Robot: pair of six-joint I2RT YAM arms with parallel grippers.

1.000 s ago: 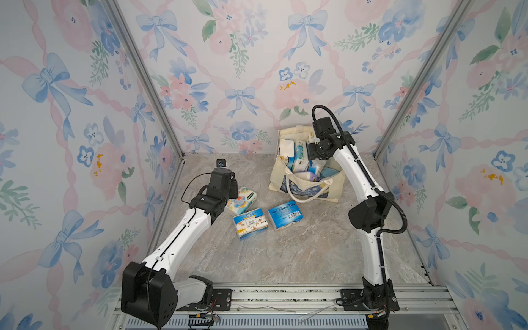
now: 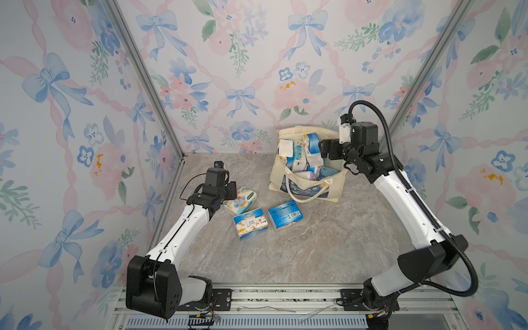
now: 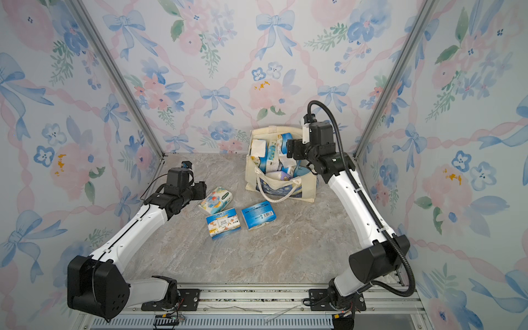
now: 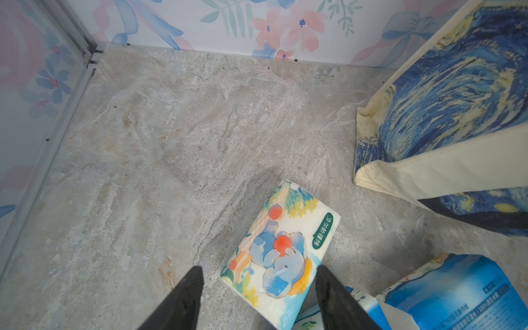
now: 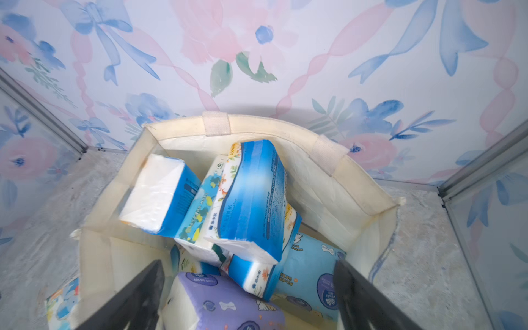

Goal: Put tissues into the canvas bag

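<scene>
The canvas bag (image 2: pixel 336 187) stands open at the back. Several tissue packs lie inside, including a blue-and-white pack (image 5: pixel 250 198) tilted on top and a purple pack (image 5: pixel 231 299). Above the bag's right part, my right gripper has its fingers apart and empty. Left of the bag, a colourful elephant-print pack (image 4: pixel 283 253) lies on the table. My left gripper hangs open above it, fingers on either side in the left wrist view and apparently not touching. Nearer the front lie an orange-and-blue pack (image 2: pixel 250 222) and a blue pack (image 2: pixel 285 214).
A cream handle (image 2: pixel 308 200) droops over the bag's front. The table (image 2: pixel 308 253) is bare in front and at the right. A patterned wall (image 2: pixel 242 71) rises right behind the bag.
My right gripper has risen and moved right, leaving a blue-and-white pack uncovered in the bag. The left arm has shifted slightly; the packs on the table have stayed put.
</scene>
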